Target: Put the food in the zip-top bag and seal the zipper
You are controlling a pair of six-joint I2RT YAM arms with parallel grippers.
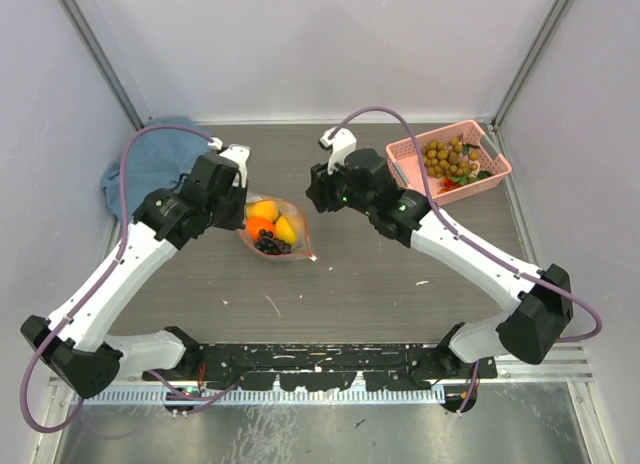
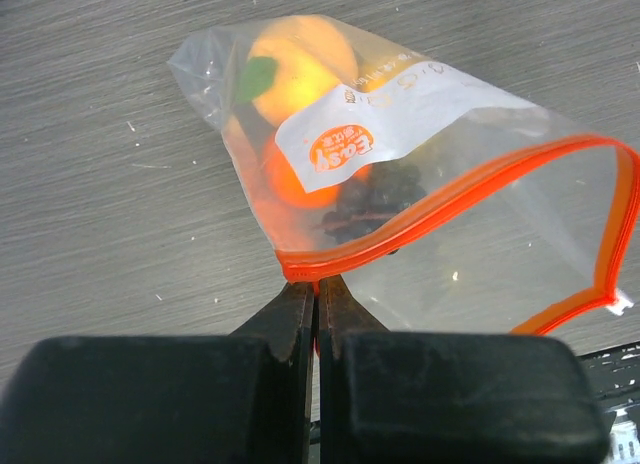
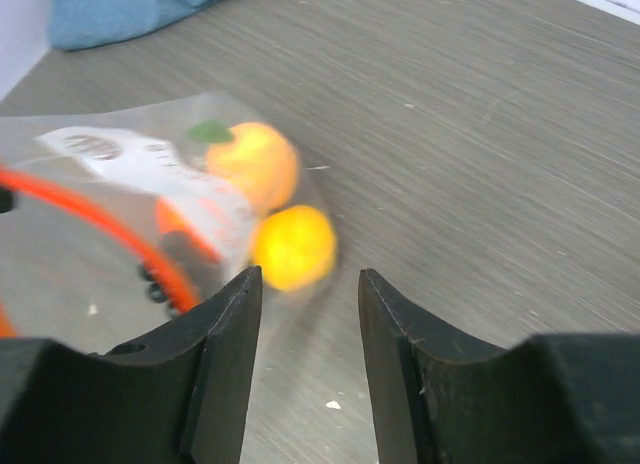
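A clear zip top bag (image 2: 560, 214) with an orange zipper stands open-mouthed on the table, holding an orange fruit (image 1: 258, 227), yellow fruits (image 1: 285, 231) and dark grapes (image 1: 272, 244). In the left wrist view my left gripper is shut on the bag's orange rim at one side of the mouth. To the right of the bag, clear of it, my right gripper has its fingers apart and nothing between them. The right wrist view shows the bag beyond and to the left of those fingers.
A pink basket (image 1: 410, 180) with longans and other small items stands at the back right. Blue cloth (image 1: 150, 169) lies at the back left. The table's centre and front right are clear.
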